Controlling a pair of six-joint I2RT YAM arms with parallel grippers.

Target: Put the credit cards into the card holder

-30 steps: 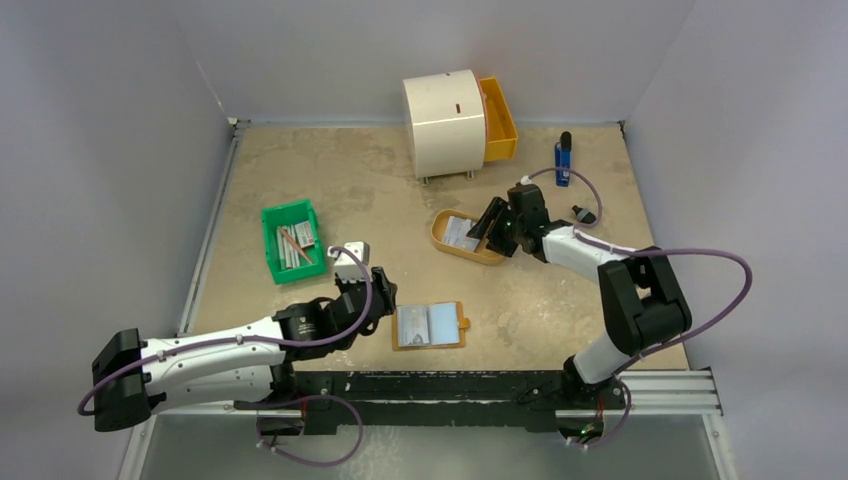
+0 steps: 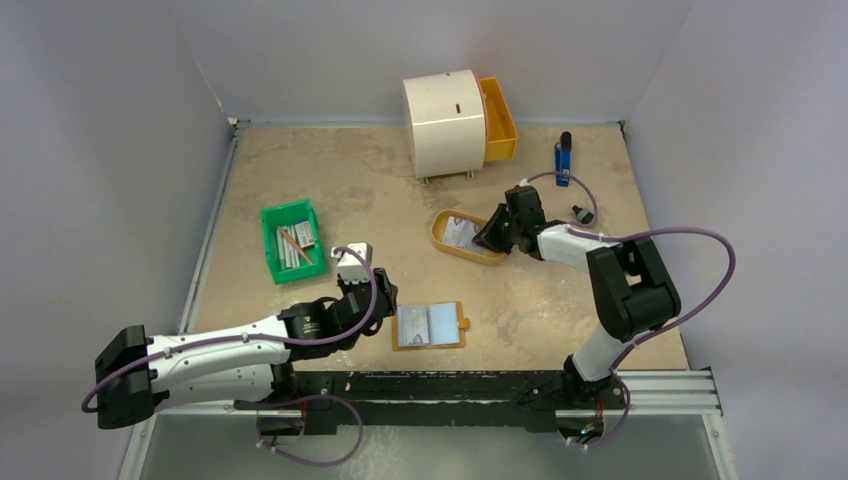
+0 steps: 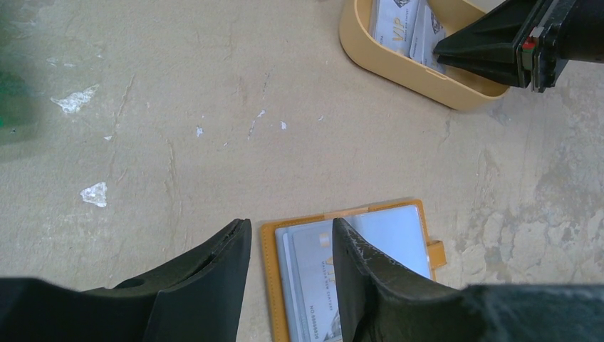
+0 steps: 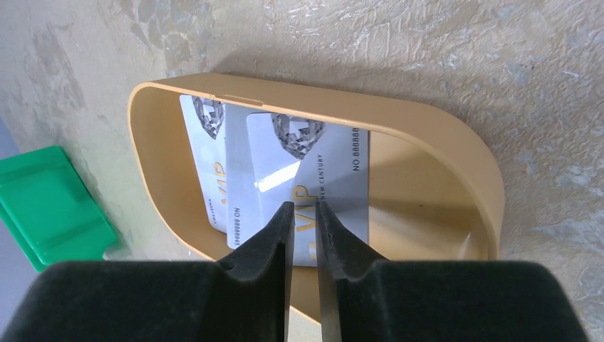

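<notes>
In the right wrist view, several white VIP cards (image 4: 345,189) lie overlapping, flat in the tan oval tray (image 4: 427,127). My right gripper is shut over the tray's near side, its fingertips close together with no card between them. The cards are outside the fingers, which partly hide the topmost one in that view. The card holder (image 3: 268,260) lies spread at the front of the table, a VIP card (image 3: 313,267) in its left half and a pale blue panel (image 3: 399,228) on its right. My left gripper stands open above the holder, empty.
A green basket (image 2: 272,250) with long thin items stands at the left. At the back is a white drum-shaped box (image 2: 442,130) with a yellow drawer (image 2: 502,145). A blue tool (image 2: 562,165) lies at the back right. Bare table separates the tray and holder.
The right gripper has gone from open to shut. Its fingers came together without getting hold of a VIP card, and the cards still lie in the tan tray. Cards in the tray have shifted and fanned out, and the top one is turned differently. The left arm has barely moved.
</notes>
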